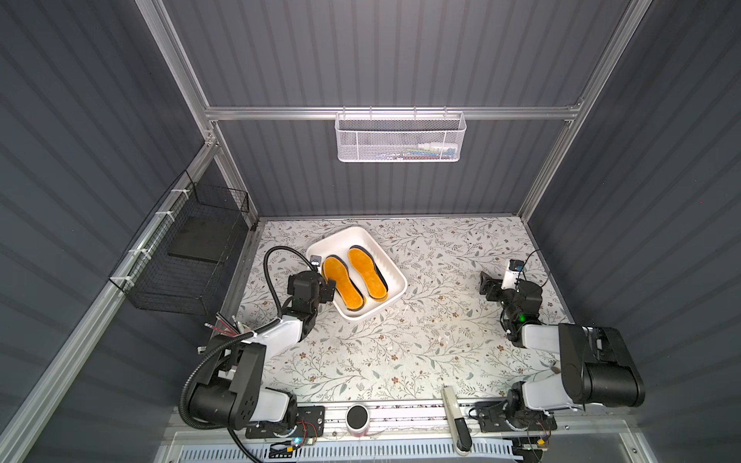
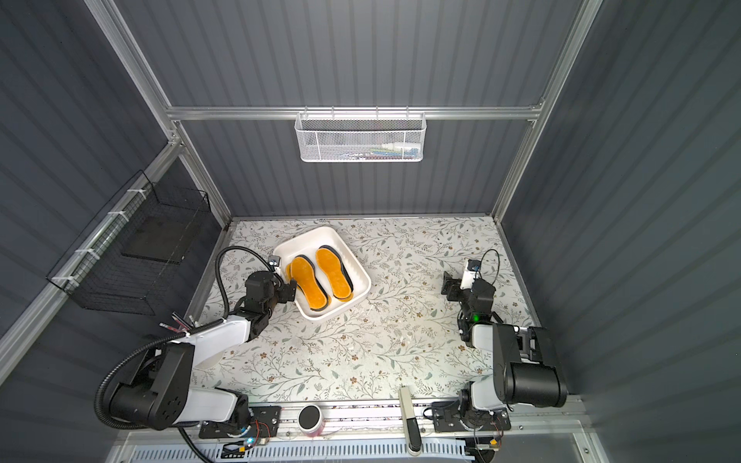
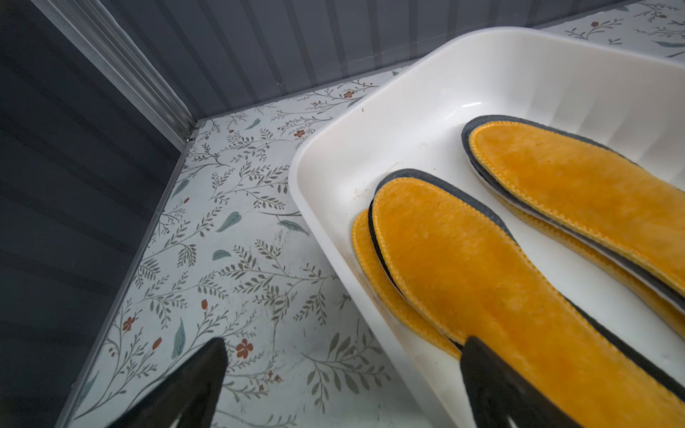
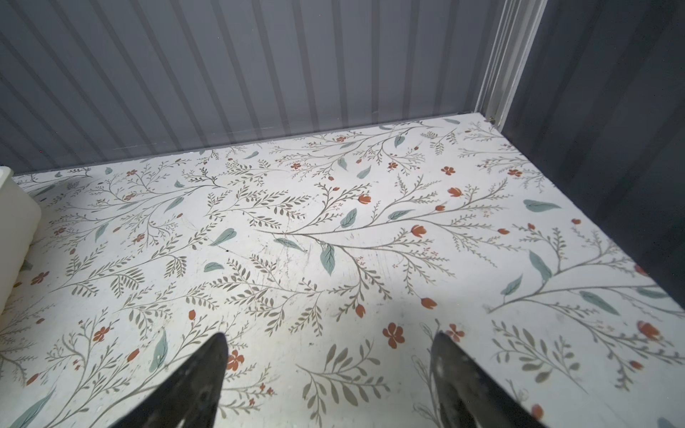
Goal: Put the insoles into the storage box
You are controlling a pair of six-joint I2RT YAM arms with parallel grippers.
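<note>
A white plastic storage box (image 1: 393, 277) lies at the centre-left of the table holding orange insoles with dark edges: one stack on the left (image 1: 341, 279), another on the right (image 1: 366, 270). In the left wrist view, both lie inside the box (image 3: 321, 214). My left gripper stands open over the box's left rim, a finger on either side of it, nothing seen held. My right gripper is over the right side of the table, apart from the box, its fingers apart with only table between them.
A white mesh basket (image 1: 399, 142) hangs on the back wall, a black wire basket (image 1: 197, 243) on the left wall. The middle and right of the floral table (image 1: 432, 324) are clear.
</note>
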